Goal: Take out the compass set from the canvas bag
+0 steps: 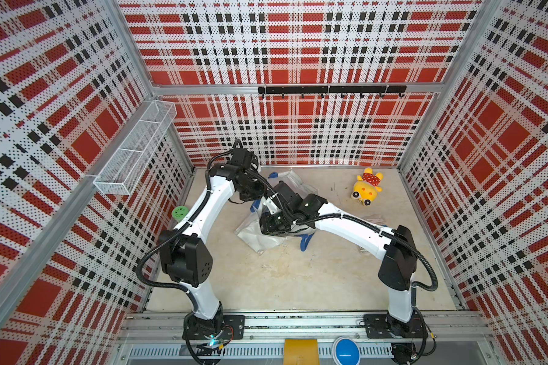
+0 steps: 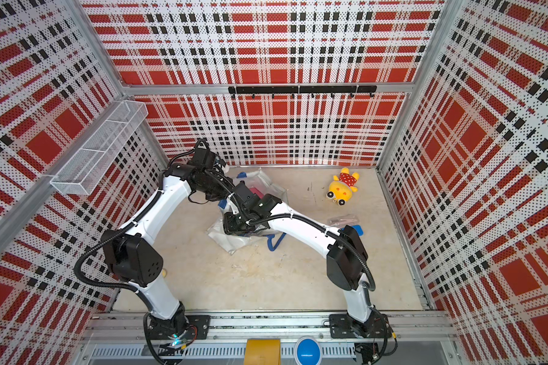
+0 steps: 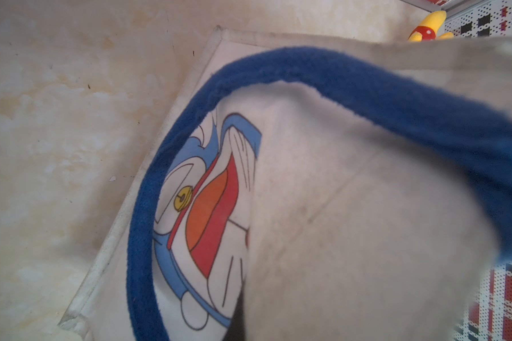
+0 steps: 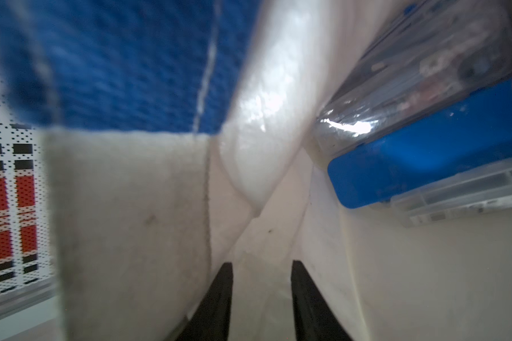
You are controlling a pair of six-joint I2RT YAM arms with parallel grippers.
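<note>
The white canvas bag (image 1: 251, 238) with blue handles (image 1: 306, 242) lies at the middle of the table, partly hidden by both arms. My left gripper (image 1: 255, 193) is at its back left, shut by a blue handle (image 3: 324, 68); its fingertips are hidden in the left wrist view. My right gripper is inside the bag opening, part open with nothing but fabric seen beyond its fingers. Right of it in that view lie clear and blue plastic cases (image 4: 426, 147); which one is the compass set I cannot tell.
A yellow toy (image 1: 365, 186) lies at the back right. Clear and blue items (image 2: 353, 226) lie partly behind the right arm. A green item (image 1: 179, 212) is at the left edge. The front of the table is clear.
</note>
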